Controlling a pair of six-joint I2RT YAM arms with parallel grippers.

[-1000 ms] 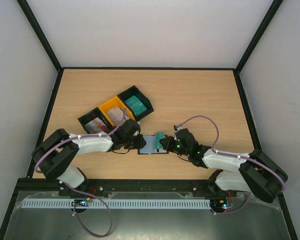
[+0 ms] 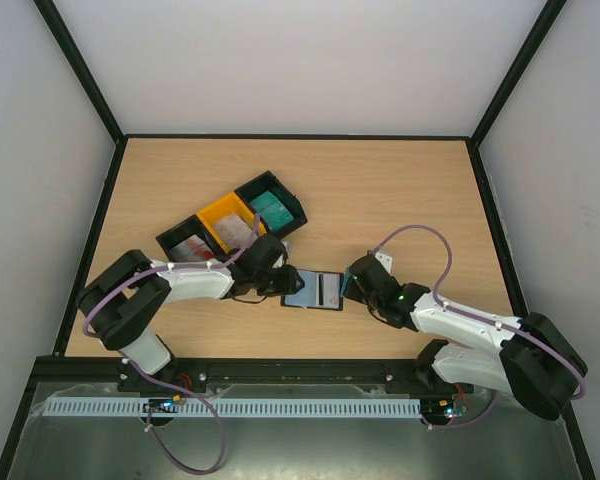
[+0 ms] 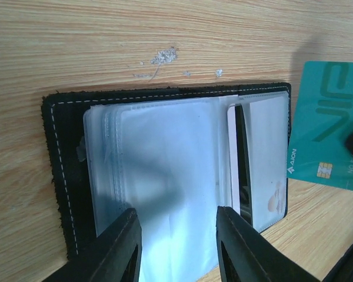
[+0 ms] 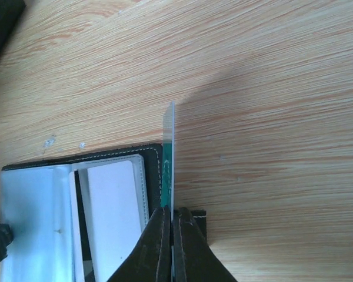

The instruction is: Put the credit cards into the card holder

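Note:
The card holder lies open on the table between my grippers, clear sleeves showing and a white card in its right pocket. My left gripper is over the holder's clear sleeves, fingers apart with no card visible between them. My right gripper is shut on a teal card, held edge-on just beside and above the holder's right side, with its chip and logo facing the left wrist camera.
At the back left stand bins: two black, one yellow, holding teal cards and other cards. The table behind and right of the holder is clear.
My right gripper has moved right with the teal card, from over the holder to beside it. My left gripper has shifted slightly right.

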